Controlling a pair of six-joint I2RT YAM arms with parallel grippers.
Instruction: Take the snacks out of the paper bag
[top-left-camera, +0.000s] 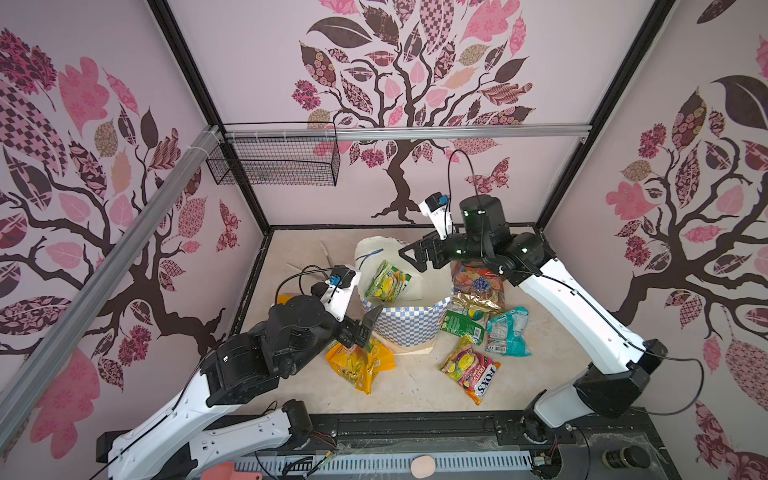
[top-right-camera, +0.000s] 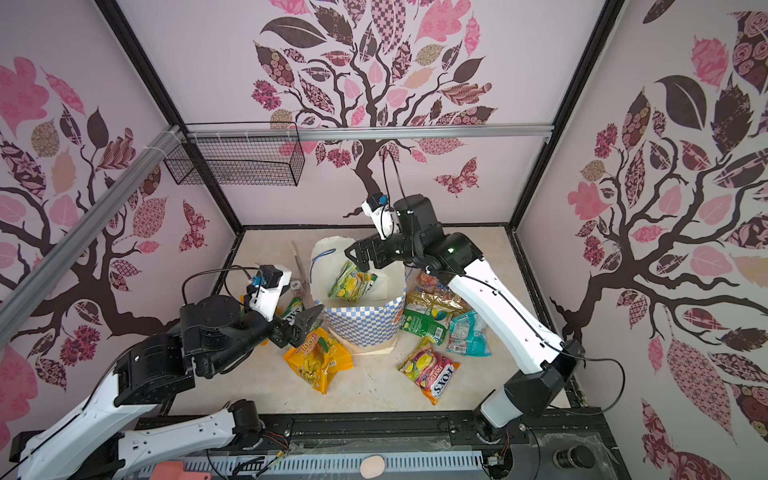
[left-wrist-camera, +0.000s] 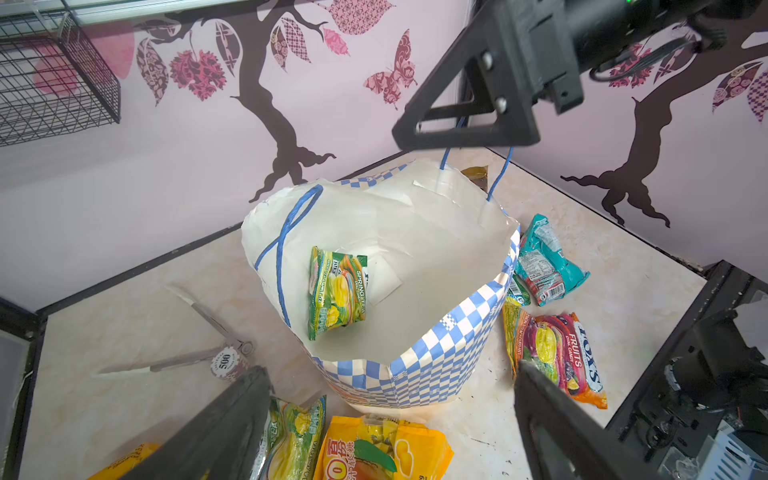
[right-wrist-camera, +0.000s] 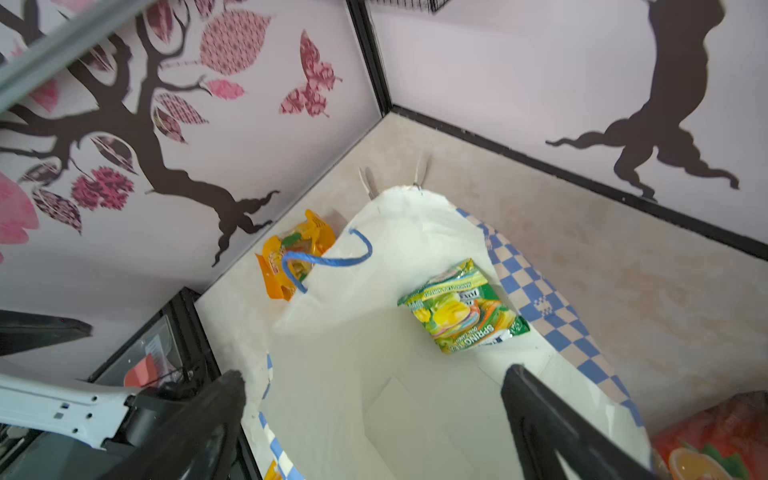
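A checked paper bag (top-left-camera: 409, 321) stands open mid-table with blue handles; inside, a green-yellow snack packet (top-left-camera: 388, 281) (left-wrist-camera: 337, 292) lies against its left side, as the top and wrist views show. My right gripper (top-left-camera: 425, 249) hangs above the bag, open, with nothing between its fingers; the packet is in view below it in the right wrist view. My left gripper (top-left-camera: 360, 328) is open and empty at the bag's front left, lower than the right one.
Orange packets (top-left-camera: 356, 368) lie front left, a FOX'S packet (top-left-camera: 472, 369) front right, a teal packet (top-left-camera: 507, 331) and others right of the bag. A wire basket (top-left-camera: 272, 160) hangs at the back left.
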